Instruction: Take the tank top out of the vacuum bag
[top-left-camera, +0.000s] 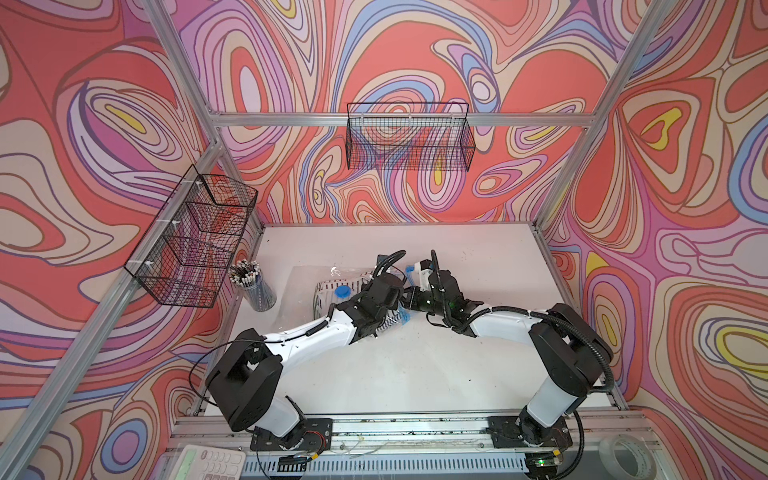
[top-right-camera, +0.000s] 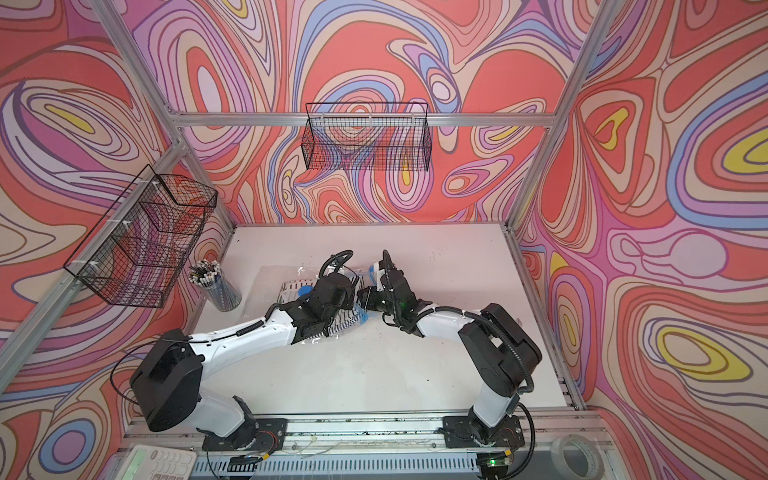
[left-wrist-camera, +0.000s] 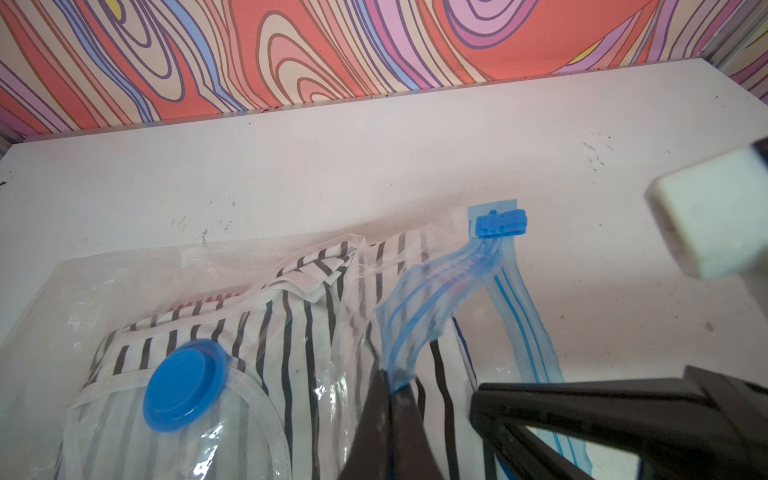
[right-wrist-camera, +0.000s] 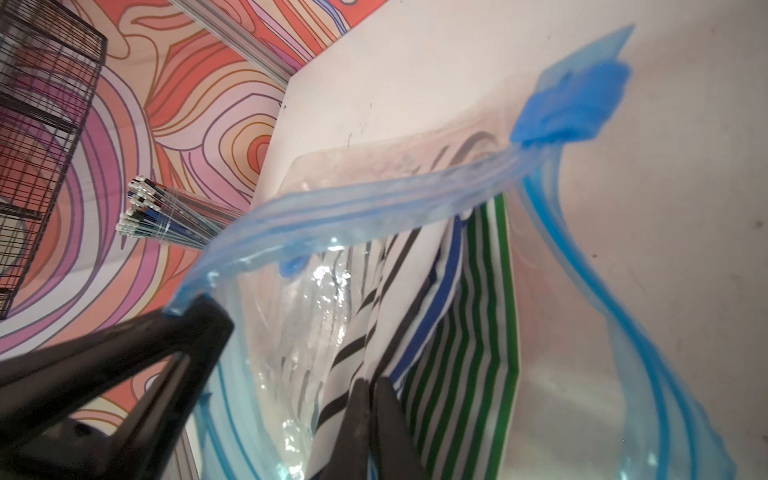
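Note:
The clear vacuum bag (left-wrist-camera: 96, 296) lies on the table with striped clothing (right-wrist-camera: 472, 336) inside, showing black, blue and green stripes. Its blue zip slider (left-wrist-camera: 500, 222) sits at the far corner of the opened mouth. My left gripper is shut on the upper zip edge of the bag, lifting it. My right gripper points into the mouth, shut on a fold of the striped fabric.
A glass of pens stands on the left of the white table. Wire baskets (top-left-camera: 408, 140) hang at the back and left. The table's right and front are clear.

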